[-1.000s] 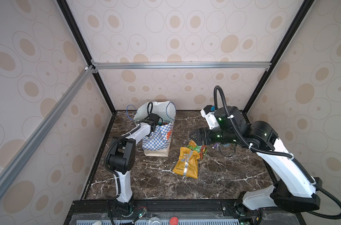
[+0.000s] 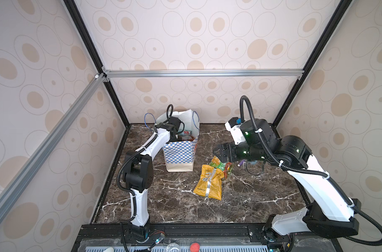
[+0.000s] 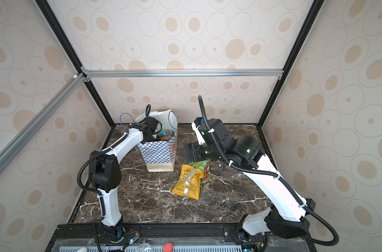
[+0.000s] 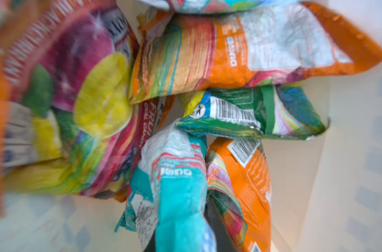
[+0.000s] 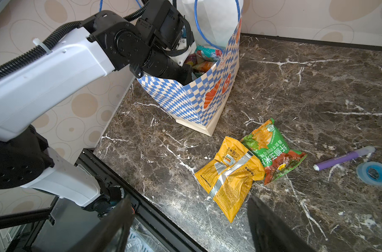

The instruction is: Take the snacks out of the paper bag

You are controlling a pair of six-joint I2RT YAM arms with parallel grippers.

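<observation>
The checkered paper bag [image 2: 178,153] stands upright at the back left with several snack packets inside. My left gripper is at the bag's mouth, shut on a teal snack packet [image 4: 180,201], which hides most of its fingers. Around that packet in the left wrist view lie an orange striped packet [image 4: 228,48], a green packet [image 4: 241,111], a fruit candy packet [image 4: 102,96] and another orange packet [image 4: 249,189]. Outside the bag, my right gripper hovers with fingers wide apart and empty.
On the marble table, a yellow packet [image 5: 230,178] overlaps a green-and-red packet [image 5: 275,151]. A purple marker [image 5: 344,158] and a blue ring [image 5: 373,173] lie further right. Bare table stretches in front of the bag.
Up in the bag, my left gripper has risen with the teal packet, and the other packets look farther away. The bag has shifted slightly back and right. The right arm stays still.
</observation>
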